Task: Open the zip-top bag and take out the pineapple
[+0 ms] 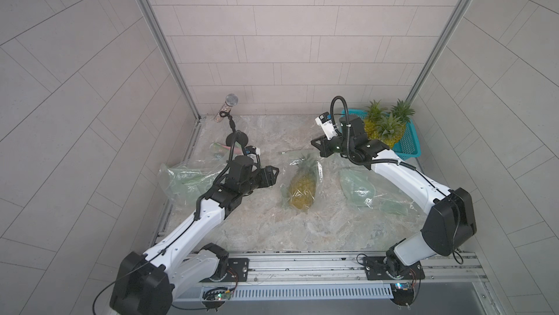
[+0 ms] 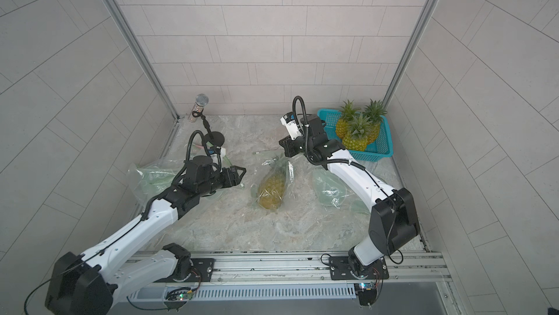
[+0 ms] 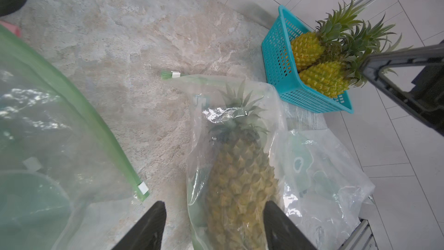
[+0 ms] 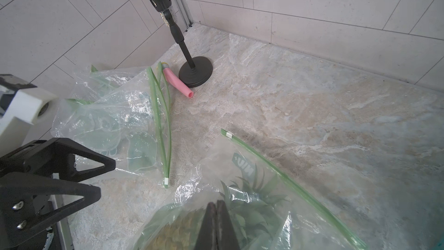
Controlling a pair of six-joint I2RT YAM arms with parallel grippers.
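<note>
A pineapple [image 1: 302, 189] lies inside a clear zip top bag [image 3: 198, 111] on the middle of the marble table [image 1: 262, 227]. The bag's green zip strip [image 4: 296, 187] runs along the leafy end, with a white slider [image 4: 229, 135] at one end. My left gripper hangs just left of the bag, open, with nothing visible between its fingers. My right gripper is above the bag's top end, shut, with nothing showing between its fingers.
A teal basket [image 2: 378, 152] of pineapples stands at the back right. Other empty bags [image 1: 186, 181] lie left and right. A microphone stand [image 4: 195, 72] and pink object [image 4: 178, 81] are at the back left. Bare table lies behind and in front of the bag.
</note>
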